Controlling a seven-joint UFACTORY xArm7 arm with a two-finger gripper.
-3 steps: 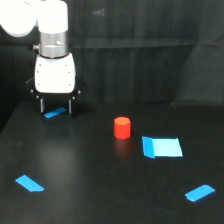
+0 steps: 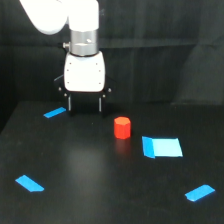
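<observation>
A small red block with a hexagon-like outline stands on the dark table, right of the centre in the camera view. My gripper hangs from the white arm at the upper left, farther back in the scene and left of the block. Its two thin dark fingers point down and stand well apart, so it is open. Nothing shows between them. Clear space separates the gripper from the block.
A pale blue square with a darker blue strip along its left side lies right of the block. Blue tape marks lie at the back left, front left and front right. The front middle is bare.
The arm and its open gripper have moved to the right, away from the back-left tape mark and closer to the red block. The block and the blue pieces have stayed in place.
</observation>
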